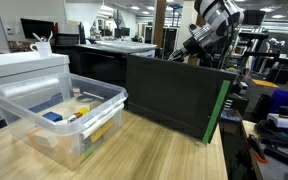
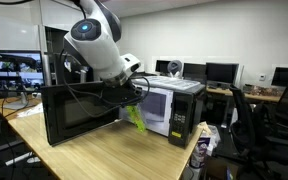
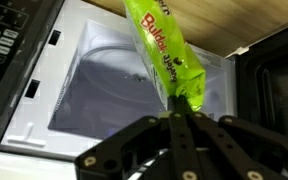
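Observation:
A lime-green packet (image 3: 166, 48) with red and white lettering hangs from my gripper, which is shut on one end of it. In exterior view 2 the green packet (image 2: 137, 117) shows below the arm, in front of the pale opening of a microwave (image 2: 174, 108). Behind the packet in the wrist view is the microwave's light grey interior; the packet hangs outside it. The open door (image 1: 174, 92) hides the packet and fingertips in exterior view 1.
A clear plastic bin (image 1: 59, 120) with several small items stands on the wooden table (image 1: 154, 155). The dark microwave door rises upright between it and the arm. Bare table lies in front of the door.

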